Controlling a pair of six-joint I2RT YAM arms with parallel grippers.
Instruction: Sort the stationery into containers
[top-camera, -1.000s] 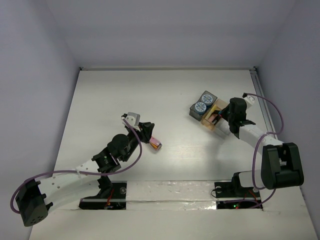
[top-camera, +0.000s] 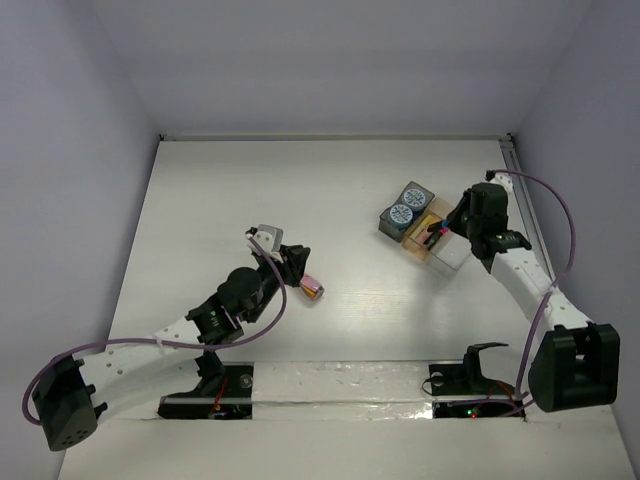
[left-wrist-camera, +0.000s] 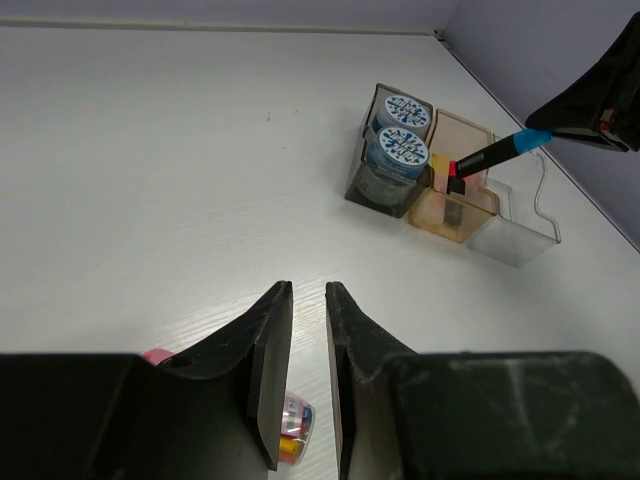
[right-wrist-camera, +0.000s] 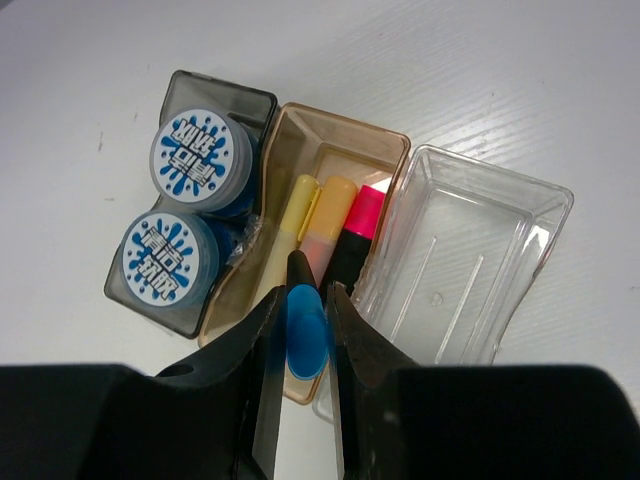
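Observation:
My right gripper is shut on a blue-capped black marker (left-wrist-camera: 490, 153), held at an angle over the amber container (right-wrist-camera: 350, 140). That container holds yellow, orange and pink-capped black markers (right-wrist-camera: 355, 235). Left of it, a dark container (right-wrist-camera: 230, 90) holds two blue-lidded jars (right-wrist-camera: 190, 158); right of it stands an empty clear container (right-wrist-camera: 470, 230). My left gripper is part open, with no object seen between its fingers. Below it, a pink cylindrical item with yellow contents (left-wrist-camera: 294, 425) lies on the table, partly hidden by the gripper.
The white table (top-camera: 250, 180) is clear at the back left and middle front. Walls close the back and both sides, with the right arm near the right wall.
My right gripper has risen slightly and shifted toward the back right with the marker, its arm swinging along. The left arm is nearly still.

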